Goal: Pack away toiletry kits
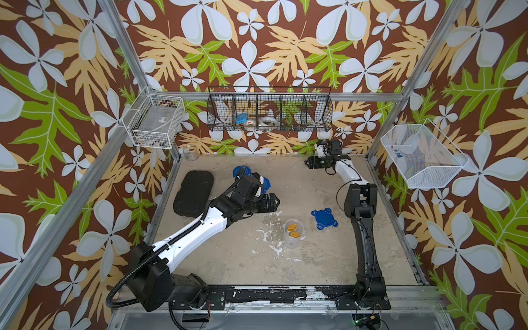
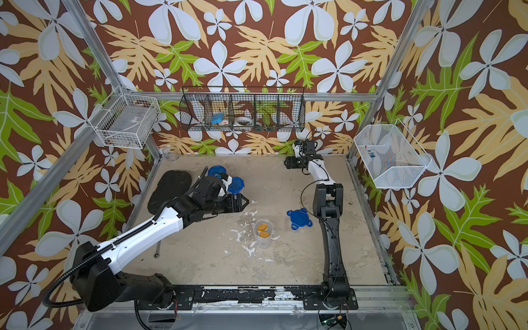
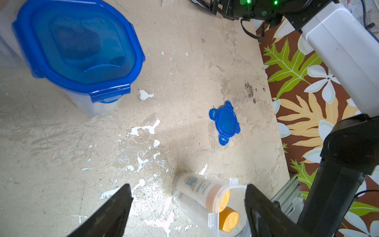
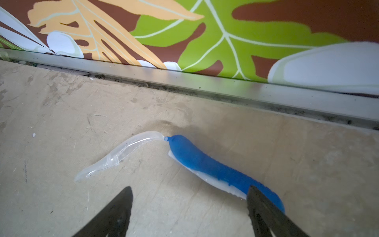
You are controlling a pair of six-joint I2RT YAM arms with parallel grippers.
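A blue toothbrush-like item [image 4: 205, 167] with a clear slender piece [image 4: 132, 148] lies by the back wall, under my open right gripper. My left gripper hangs open above the table centre. Below it stands a clear container [image 3: 193, 209] holding orange-capped bottles [image 3: 228, 219]. A loose blue lid [image 3: 227, 121] lies to the right. A blue-lidded container [image 3: 79, 51] stands at the back left, another blue lid [image 1: 242, 170] beside it, partly hidden by the left arm.
A black mat or case [image 1: 191, 192] lies at the left. Wire baskets hang on the walls: white left [image 1: 155, 112], dark back [image 1: 291, 112] with small items, white right [image 1: 423, 154]. Bare table, except for the loose blue lid, lies between the containers and the right arm.
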